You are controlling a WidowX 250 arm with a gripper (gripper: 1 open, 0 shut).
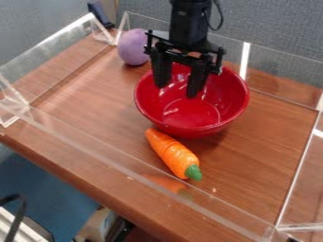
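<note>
My black gripper point(179, 74) hangs over a red bowl point(190, 112), its two fingers apart at the rim's height or just above, with nothing visible between them. An orange toy carrot point(171, 151) with a green top lies in front of the bowl. A purple round vegetable point(132, 46) stands behind the bowl to the left, partly beside my arm.
Clear low walls point(94, 147) edge the wooden table point(70, 90). The left part of the table is bare, as is the strip right of the bowl. A grey panel stands behind.
</note>
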